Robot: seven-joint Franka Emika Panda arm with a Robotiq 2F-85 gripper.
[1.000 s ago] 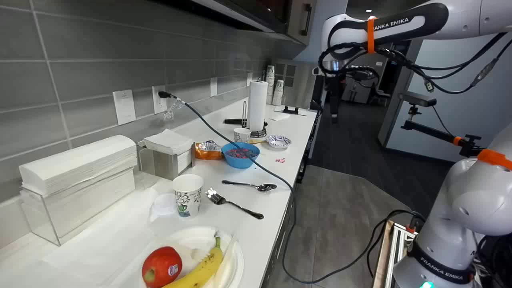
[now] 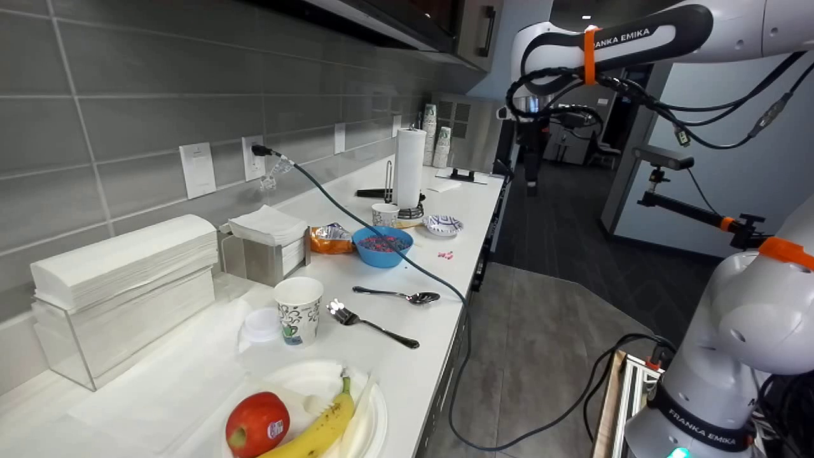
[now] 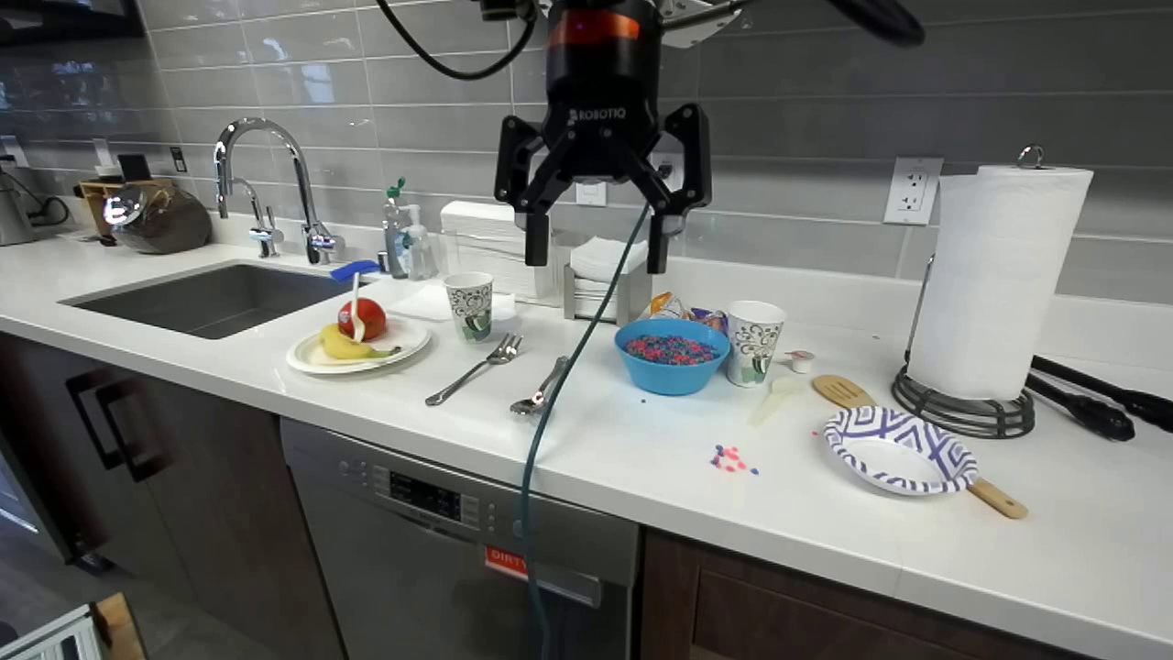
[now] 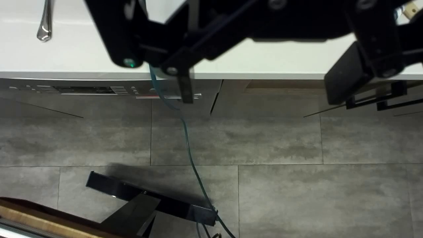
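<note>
My gripper (image 3: pixel 597 242) hangs open in the air above the counter's front, nothing between its fingers; the wrist view shows the counter edge and floor below the gripper. A blue bowl (image 3: pixel 673 379) of small pink and blue pieces stands on the counter, with a few loose pieces (image 3: pixel 731 458) in front. Beside it is a patterned paper cup (image 3: pixel 754 343); a second cup (image 3: pixel 470 306) is farther left. A fork (image 3: pixel 475 372) and a spoon (image 3: pixel 538 390) lie between. A white plate (image 3: pixel 311 354) bears a red apple (image 3: pixel 370 319) and a banana (image 3: pixel 343 345).
A green cable (image 3: pixel 535 462) runs from the wall across the counter and down its front. At the right are a patterned paper bowl (image 3: pixel 899 457), a wooden spoon (image 3: pixel 998 500) and a paper towel roll (image 3: pixel 992 286). The sink (image 3: pixel 214 299) is at left. The front right counter is clear.
</note>
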